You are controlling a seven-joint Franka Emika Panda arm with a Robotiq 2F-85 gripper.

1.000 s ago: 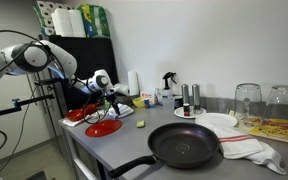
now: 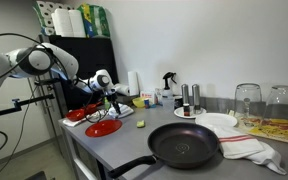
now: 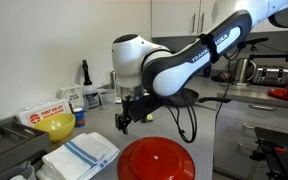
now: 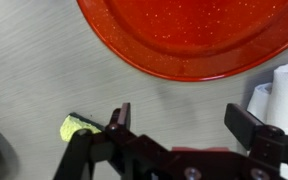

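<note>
My gripper is open, its two dark fingers well apart over bare grey table in the wrist view. A round red plate (image 4: 199, 62) lies just beyond the fingertips. Off to the left is a small yellow-green piece (image 4: 72, 127); in exterior view 1 the same small piece (image 2: 140, 124) rests between the plate and the pan. White cloth (image 4: 286, 98) shows at the right edge of the wrist view. In exterior view 2 the gripper (image 3: 123, 124) hangs above the table behind the red plate (image 3: 155, 163).
A black frying pan (image 2: 183, 143) takes up the middle of the counter, its handle toward the front. Folded white towel (image 3: 80, 157) and a yellow bowl (image 3: 58, 126) sit near the arm. Glass jars (image 2: 248, 99) and a striped cloth (image 2: 252, 150) are farther right.
The arm's white wrist section has shifted slightly right in exterior view 1. The plate, pan and small yellow-green piece have stayed where they were.
</note>
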